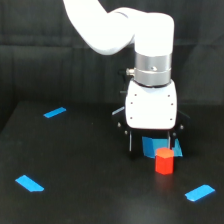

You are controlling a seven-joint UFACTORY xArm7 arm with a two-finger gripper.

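Observation:
A small red block (164,161) stands on the dark table at the right of the camera view. It is just in front of a blue patch (150,146) and hides part of its near edge. My white gripper (150,147) points down over the patch, with its dark, thin fingers apart. The block appears at the gripper's right side, nearer the camera, and not between the fingers. Whether the right finger touches it cannot be made out, since the fingers blend into the dark background.
Other blue marks lie flat on the table: one at the far left (55,112), one at the near left (29,184) and one at the near right (200,193). The middle and left of the table are otherwise clear.

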